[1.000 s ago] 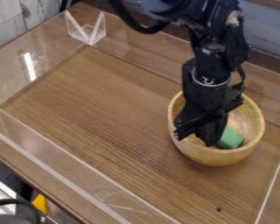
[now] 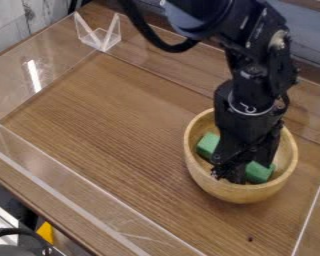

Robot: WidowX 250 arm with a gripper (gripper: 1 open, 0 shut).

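The black gripper (image 2: 246, 150) reaches down into a round wooden bowl (image 2: 219, 188) on the right side of the camera view. A green block (image 2: 211, 142) shows in the bowl left of the fingers, and more green (image 2: 256, 172) shows at the right beside them. The fingers cover part of the green, and I cannot tell whether they grip it.
The wooden table (image 2: 99, 130) is mostly clear to the left of the bowl. A clear plastic piece (image 2: 99, 32) stands at the back left. A black cable and a small yellow item (image 2: 45, 232) lie at the lower-left edge.
The gripper has moved slightly toward the front and lower in the bowl. The bowl has shifted a little, and the green now shows on both sides of the fingers.
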